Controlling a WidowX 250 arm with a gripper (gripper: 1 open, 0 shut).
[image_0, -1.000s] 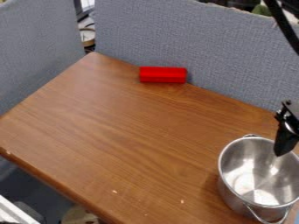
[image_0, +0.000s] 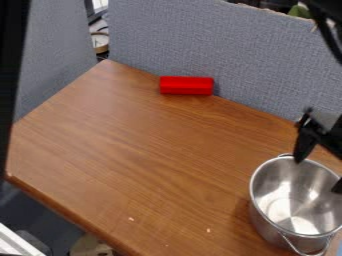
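Note:
A red block (image_0: 186, 85) lies at the back of the wooden table, against the grey padded wall. A steel pot (image_0: 287, 215) with wire handles stands at the front right. My black gripper (image_0: 317, 160) is over the pot's back right rim, open and partly cut off by the right edge of the view; its tips are blurred.
Grey padded walls (image_0: 214, 50) border the table at the back and left. The middle and left of the tabletop (image_0: 134, 150) are clear. A dark shape fills the upper left edge of the view.
My gripper has moved a little leftward from the right edge. A dark shape has appeared along the left edge. The block and pot have not moved.

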